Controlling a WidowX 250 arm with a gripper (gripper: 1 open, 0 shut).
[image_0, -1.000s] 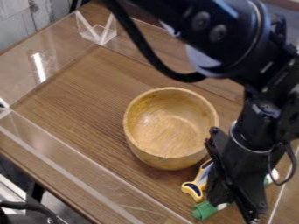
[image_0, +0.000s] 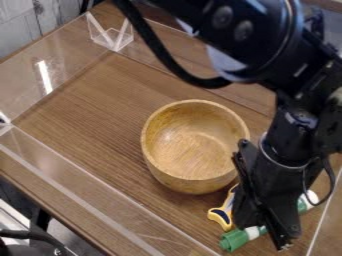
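My black gripper (image_0: 262, 214) is low at the right front of the table, just right of a wooden bowl (image_0: 191, 147). Beside and partly behind it lie a small yellow-and-white object (image_0: 222, 214) and a green cylindrical item (image_0: 238, 237), which extends to the right under the gripper. The gripper hides much of both. Its fingertips are dark and overlap these items, so I cannot make out whether anything is between them.
The wooden table (image_0: 94, 120) is clear to the left of the bowl, with clear plastic edging along its left and front. A clear bracket (image_0: 110, 30) stands at the back left.
The gripper has shifted slightly over the last second around the green item, whose visible part changes a little. The bowl has not visibly moved.
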